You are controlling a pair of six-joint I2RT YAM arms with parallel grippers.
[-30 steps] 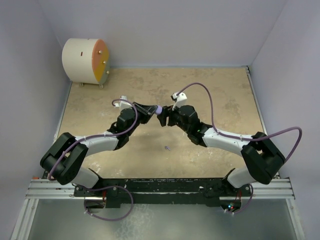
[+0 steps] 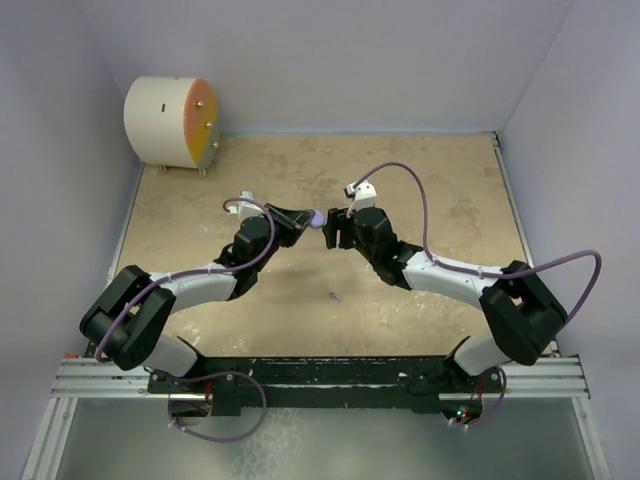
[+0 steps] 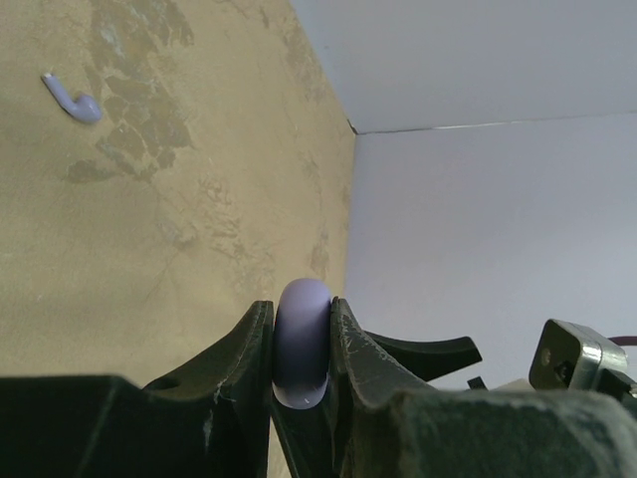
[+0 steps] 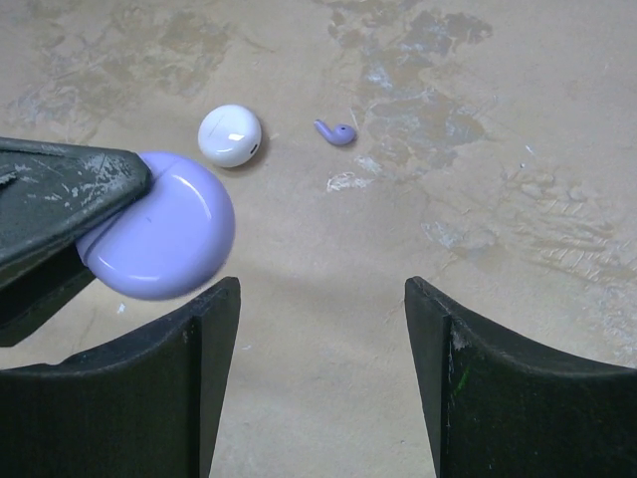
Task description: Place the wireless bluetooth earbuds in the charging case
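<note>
A rounded lavender charging case (image 4: pixel 164 234) is pinched between the fingertips of my left gripper, held up off the table. It looks like one smooth piece, with no raised lid in sight. Just right of it, my right gripper stands open; between its fingers only table shows, and the case is past the left finger. From above, the case (image 2: pixel 317 219) sits in the narrow space between both grippers. One lavender earbud (image 4: pixel 341 133) lies on the table, seen also as a small earbud (image 2: pixel 335 296) in front of the arms. No second earbud can be made out.
A glossy white round object (image 4: pixel 230 135) rests on the table near the earbud; what it is I cannot tell. At the back left stands a white drum-shaped cabinet (image 2: pixel 165 120). The table's right side (image 2: pixel 460 200) is largely clear.
From close against the case, my right gripper has shifted slightly right and now stands a little apart from it. The left arm, the case and the earbud have stayed put.
</note>
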